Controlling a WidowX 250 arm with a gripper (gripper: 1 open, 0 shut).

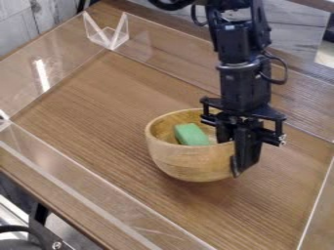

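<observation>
My black gripper [239,139] is shut on the right rim of a round wooden bowl [181,156], which is tilted slightly over the wooden table [92,127]. A green block [189,133] lies inside the bowl. The arm reaches down from the top of the view, and the fingertips partly hide the bowl's right side.
A clear plastic holder [108,27] stands at the back left of the table. The table is bare to the left, in front and to the right of the bowl. Its edges run along the lower left and far right.
</observation>
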